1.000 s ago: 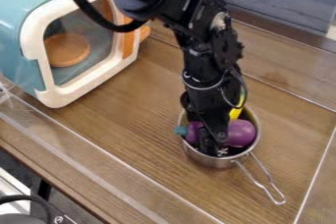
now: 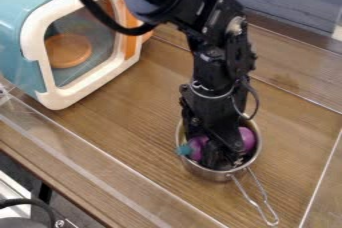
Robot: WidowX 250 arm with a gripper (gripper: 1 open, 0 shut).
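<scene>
The black gripper point(image 2: 214, 137) reaches down into a metal pot point(image 2: 203, 169) with a wire handle point(image 2: 263, 209) on the wooden counter. Inside the pot is a purple toy eggplant with a teal stem point(image 2: 185, 149), partly hidden by the gripper. I cannot tell whether the fingers are open or closed on something.
A light blue and white toy microwave point(image 2: 56, 90) with an orange disc inside stands at the upper left. The counter point(image 2: 120, 142) is clear left of the pot. A grey board backs the counter at the top right; its front edge is at lower left.
The gripper and the pot have shifted slightly left, and the handle now lies further left and lower. The yellow piece seen a second ago behind the gripper is now hidden.
</scene>
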